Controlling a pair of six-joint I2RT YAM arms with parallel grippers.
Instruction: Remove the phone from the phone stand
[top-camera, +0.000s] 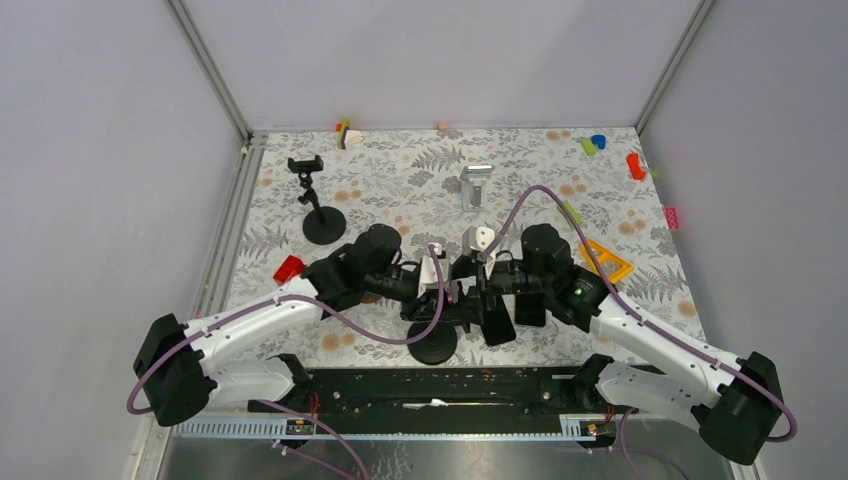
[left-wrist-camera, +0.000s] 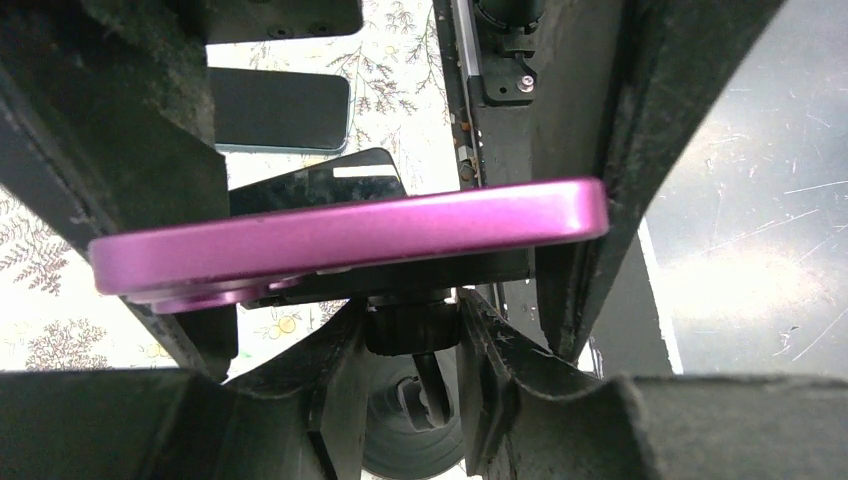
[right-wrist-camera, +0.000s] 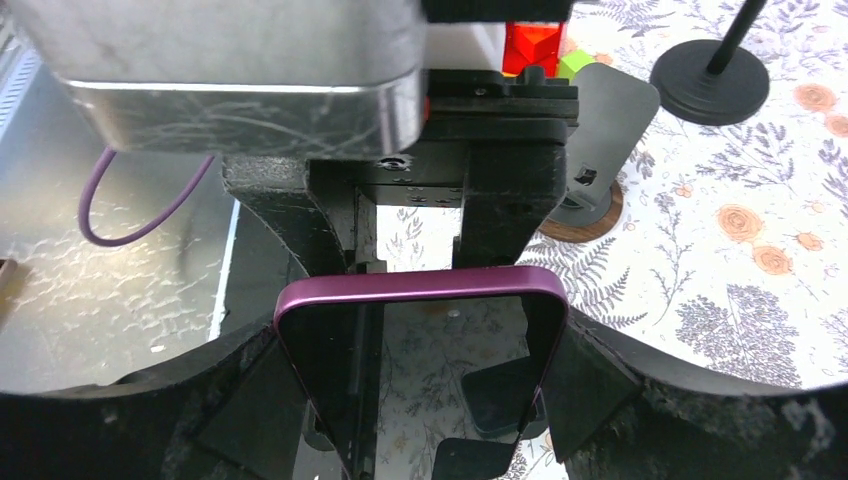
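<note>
Edge-on in the left wrist view, the phone (left-wrist-camera: 350, 235) with a pink-purple rim lies across the clamp of a black phone stand (left-wrist-camera: 420, 275). My left gripper is shut around the stand's neck just below that clamp. In the right wrist view the dark screen of the phone (right-wrist-camera: 455, 350) faces me, and my right gripper is shut on its two side edges. From above, both grippers meet over the round stand base (top-camera: 434, 344) near the table's front, and the arms mostly hide the phone. Whether phone and clamp still touch I cannot tell.
Two dark phones (top-camera: 497, 326) lie flat just right of the stand. Another black stand (top-camera: 323, 225) is at the left, and a silver stand (top-camera: 476, 187) towards the back. A yellow frame (top-camera: 606, 260) lies at right. The central back table is clear except for the silver stand and a small block.
</note>
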